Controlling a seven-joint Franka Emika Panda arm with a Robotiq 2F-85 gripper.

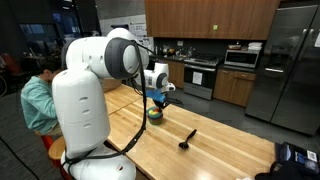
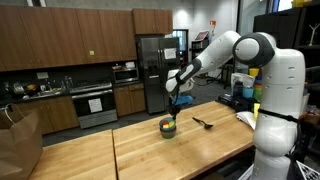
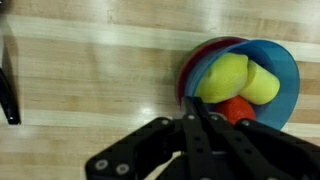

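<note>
In the wrist view a blue bowl (image 3: 288, 75) holds a green-yellow piece (image 3: 224, 78), a pale yellow piece (image 3: 262, 84) and a red piece (image 3: 236, 109). A dark red rim (image 3: 188, 65) shows past its left side, so another bowl sits beneath. My gripper is shut at the left edge of the blue bowl, its fingertips on the thin rim; the blue bowl looks tilted or shifted against the red one. The stack (image 2: 167, 126) stands on the table, with my gripper (image 1: 157, 97) at its top.
On the wooden table (image 1: 225, 150), a black utensil (image 1: 187, 140) lies to one side of the bowls. Dark items (image 1: 295, 160) sit at the table's far right corner. Broad bare wood lies between. A person (image 2: 178, 88) sits beside the table, near the arm's base.
</note>
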